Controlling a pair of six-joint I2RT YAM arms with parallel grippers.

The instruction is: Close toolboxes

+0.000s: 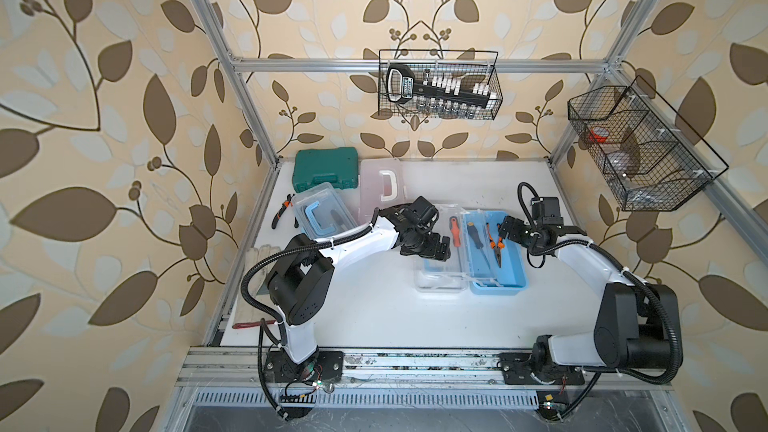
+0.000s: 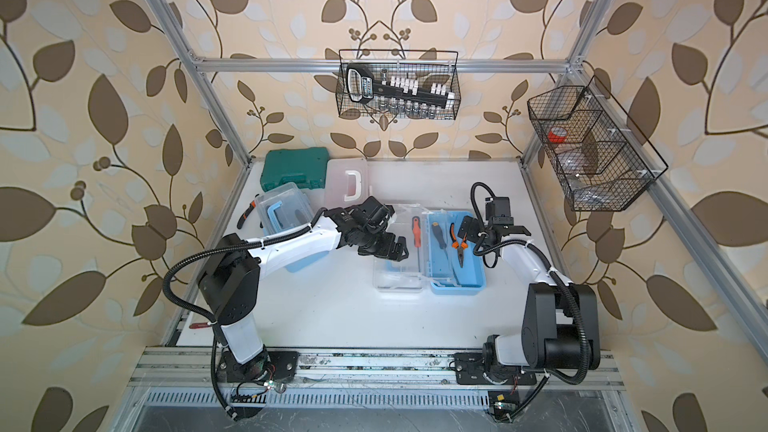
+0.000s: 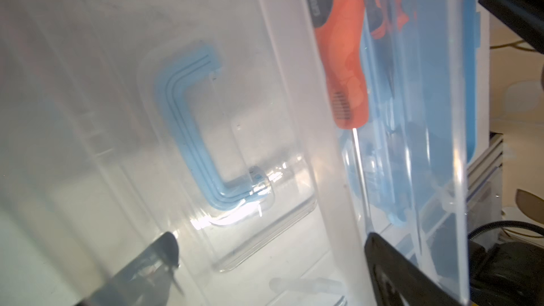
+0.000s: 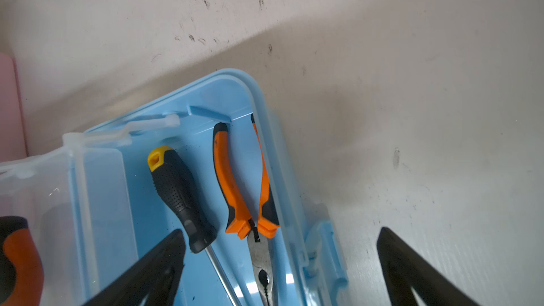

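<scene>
An open blue toolbox point(image 1: 504, 281) holds a dark screwdriver point(image 4: 172, 192) and orange-handled pliers point(image 4: 229, 187). Its clear lid point(image 3: 238, 113), with blue handle point(image 3: 192, 141), lies folded out to the left, an orange screwdriver point(image 3: 345, 79) beside the hinge side. My left gripper is open above the lid, nothing visibly held. My right gripper stands open over the box's right wall, nothing between its fingers.
A green case point(image 1: 324, 168), a pink box point(image 1: 374, 192) and a clear blue box point(image 1: 324, 216) stand at left rear. Loose tools lie along the left edge. The table front is clear. Wire baskets hang above.
</scene>
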